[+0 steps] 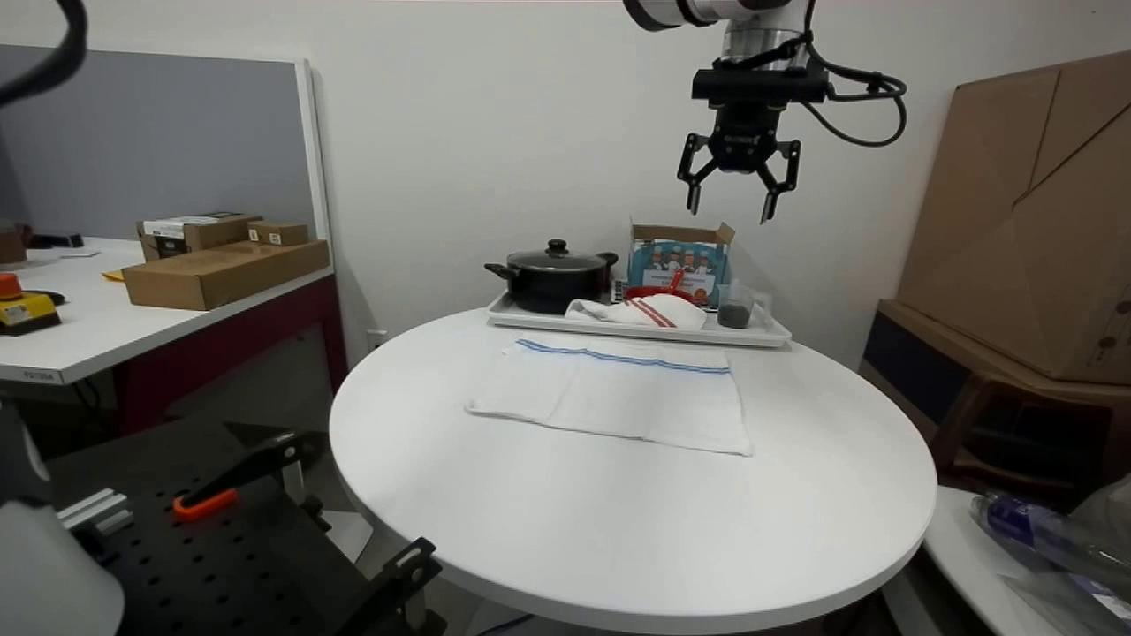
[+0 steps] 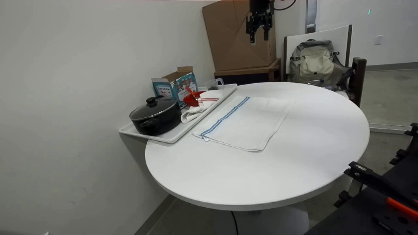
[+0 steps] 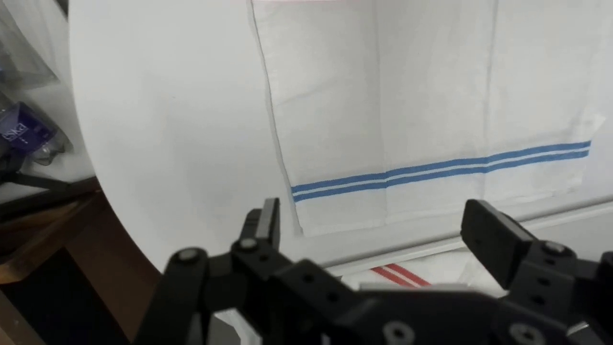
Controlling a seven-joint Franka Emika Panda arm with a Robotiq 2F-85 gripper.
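My gripper hangs high above the back right of the round white table, open, with nothing between its fingers. In exterior view 2 the same gripper shows near the top, well clear of the tabletop. A white towel with two blue stripes along one edge lies flat on the table, its corners slightly uneven. From the wrist view the towel spreads beyond my fingertips, and its striped edge runs alongside the tray.
On a white tray at the wall stand a lidded black pot, a blue box, a red item, a red-striped cloth and a clear cup. The table's front is bare. Large cardboard stands at right.
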